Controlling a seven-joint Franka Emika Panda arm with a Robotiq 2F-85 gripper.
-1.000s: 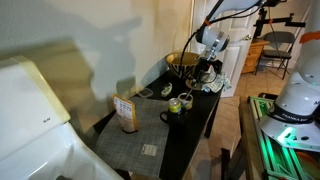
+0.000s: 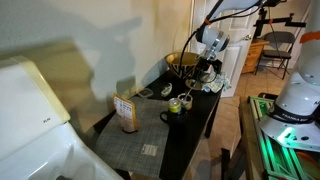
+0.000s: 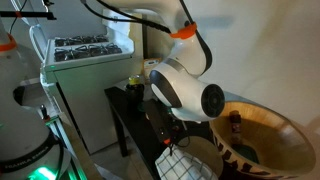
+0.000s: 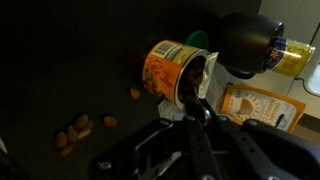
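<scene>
An orange printed can shows in the wrist view with its open mouth turned toward my fingers. My gripper is shut at the near rim of this can, and the fingertips are dark and partly lost against its mouth. Several almonds lie loose on the dark tabletop at lower left, and one almond rests close to the can. In exterior view 1 the gripper is low over the table's far end, too small there to show its grip.
A dark mug and a yellow-labelled jar stand beyond the can, with an orange-and-white packet nearby. A large wooden bowl and a white checked cloth lie beside the arm. The grey mat has free room.
</scene>
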